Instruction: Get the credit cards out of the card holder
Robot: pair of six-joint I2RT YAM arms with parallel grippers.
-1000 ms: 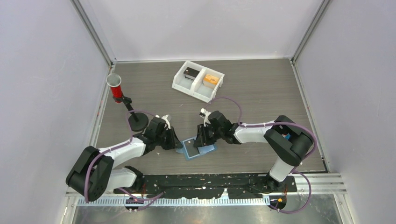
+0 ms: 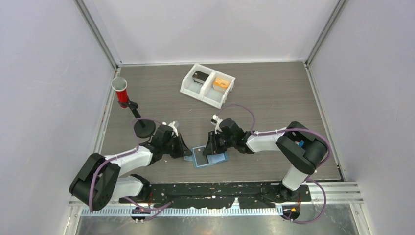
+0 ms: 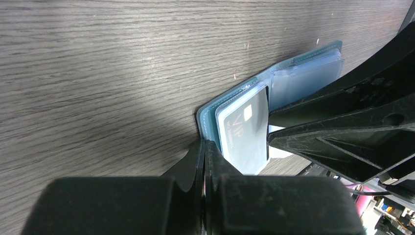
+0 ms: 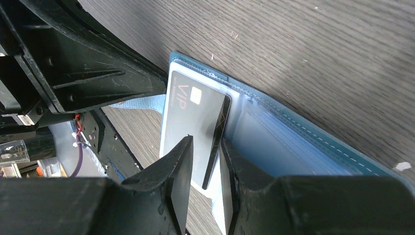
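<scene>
The blue card holder (image 2: 219, 159) lies spread on the table, its clear pocket (image 4: 274, 142) to the right. A grey VIP card (image 4: 188, 117) sits in its left part, with a black edge (image 4: 221, 125) showing along the card's right side. My left gripper is shut at the holder's left edge, beside a blue fabric tab (image 4: 142, 103); whether the tab is between its fingers is hidden. Over the card's right edge, my right gripper stands part open, its fingertips either side of that edge. No firm hold on the card shows.
A white two-part tray (image 2: 208, 87) stands at the back, with a black item (image 2: 200, 76) and an orange item (image 2: 221, 83) in it. A red cup-like object on a black stand (image 2: 144, 128) is at the left. Right of the tray, the table is clear.
The holder has shifted slightly right and turned a little straighter over the last second. My right gripper has edged right as well; the left arm looks almost still.
</scene>
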